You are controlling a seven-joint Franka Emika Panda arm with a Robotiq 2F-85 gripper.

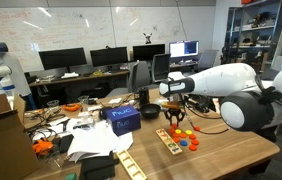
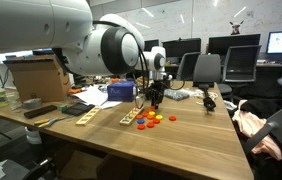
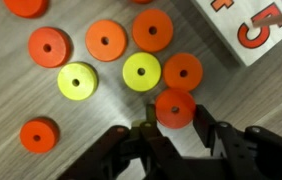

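Observation:
Between the fingertips of my gripper sits an orange-red disc [image 3: 175, 107] with a small centre hole, and the fingers are shut on it. Right beside it on the table lie an orange disc [image 3: 183, 71] and a yellow disc [image 3: 141, 71]. More orange and red discs spread to the left in the wrist view, with a second yellow disc [image 3: 77, 81] among them. In the first exterior view the gripper [image 1: 173, 122] is low over the table, by the group of discs. Whether the held disc touches the table is hard to tell.
A wooden board with red numbers [image 3: 249, 20] lies close by. A blue box [image 1: 123, 120], white papers [image 1: 91, 141] and a black bowl [image 1: 119, 92] stand farther left. The table's near right part [image 2: 201, 150] is bare.

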